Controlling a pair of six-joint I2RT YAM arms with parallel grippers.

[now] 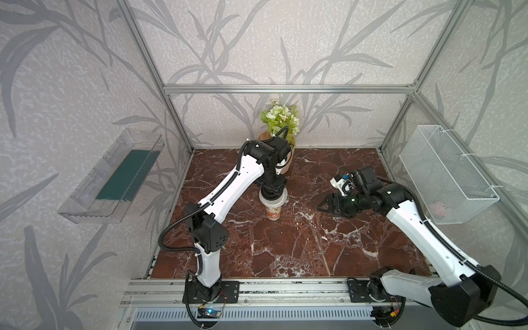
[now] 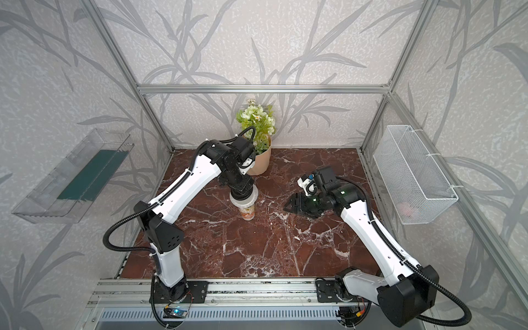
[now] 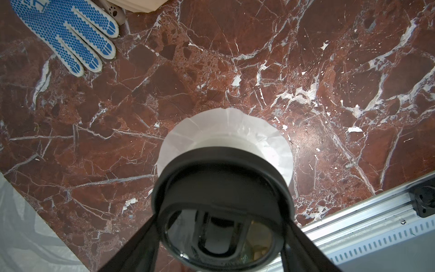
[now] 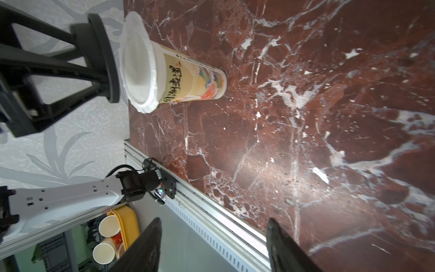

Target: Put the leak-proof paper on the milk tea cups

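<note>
One milk tea cup (image 4: 192,81) stands upright on the marble table, its printed side facing the right wrist camera. White leak proof paper (image 3: 224,122) covers its top, and the pleated edge is bent around the rim. Just above, my left gripper (image 1: 273,180) is closed around a round black cup lid (image 3: 222,156), whose rim (image 4: 106,59) faces the papered top with a narrow gap. Part of the paper is hidden beneath the lid. Off to the right of the cup, my right gripper hangs open and empty, its fingers (image 4: 149,240) well apart.
A flower pot (image 2: 263,159) stands behind the cup. The left wrist view shows a blue-dotted glove (image 3: 77,34). A clear bin (image 1: 118,176) hangs on the left and a white mesh basket (image 1: 451,173) on the right. Free tabletop (image 2: 275,247) lies in front.
</note>
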